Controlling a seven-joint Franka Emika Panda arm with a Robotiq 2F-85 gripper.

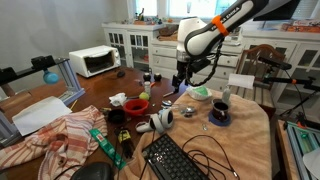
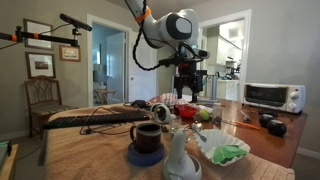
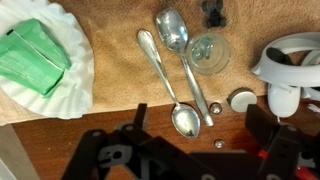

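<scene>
My gripper is open above the table, its black fingers (image 3: 262, 124) spread wide at the bottom of the wrist view with nothing between them. Below it in that view lie two spoons: a larger spoon (image 3: 173, 30) with its bowl at the far end, and a slimmer spoon (image 3: 185, 120) with its bowl nearer the gripper. A small clear glass (image 3: 209, 54) stands beside the larger spoon. In exterior view 1 the gripper (image 1: 182, 82) hangs over the table between the red bowl and the white bowl.
A white bowl (image 3: 72, 85) holds a green packet (image 3: 32, 58). A white-and-grey device (image 3: 290, 65), a round lid (image 3: 241, 99) and a red bowl (image 1: 136, 106) lie nearby. A dark mug (image 1: 220, 111), keyboard (image 1: 182, 160) and toaster oven (image 1: 94, 61) occupy other parts of the table.
</scene>
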